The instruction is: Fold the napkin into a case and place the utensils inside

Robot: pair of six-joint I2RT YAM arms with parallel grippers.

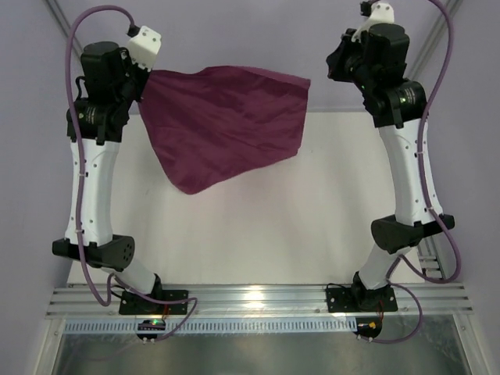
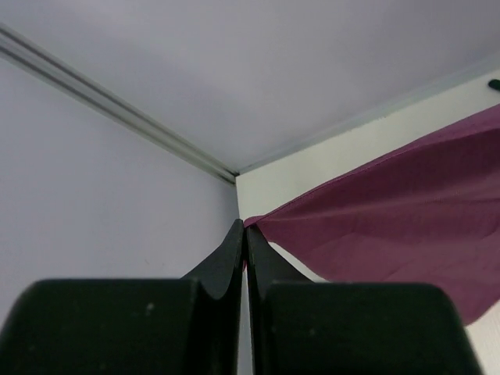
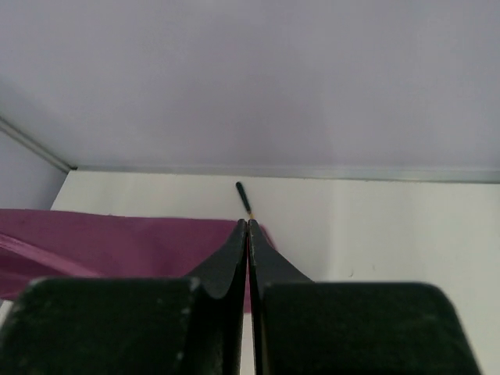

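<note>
A dark red napkin (image 1: 226, 117) hangs spread in the air over the white table. My left gripper is shut on its left corner, and the cloth runs off to the right from the fingertips. To the right of the napkin, my right gripper (image 1: 334, 72) is shut; the top view shows a gap between it and the napkin's right end (image 1: 303, 86). In the right wrist view nothing shows between its fingers, and the cloth (image 3: 172, 238) lies behind and left of them. A thin dark utensil (image 3: 243, 195) rests near the table's far edge, partly hidden by the fingertips.
The white table (image 1: 344, 211) is bare in front of the napkin and to its right. A grey wall (image 1: 250, 39) rises behind the far edge, with side walls left and right. Purple cables (image 1: 74, 156) loop along both arms.
</note>
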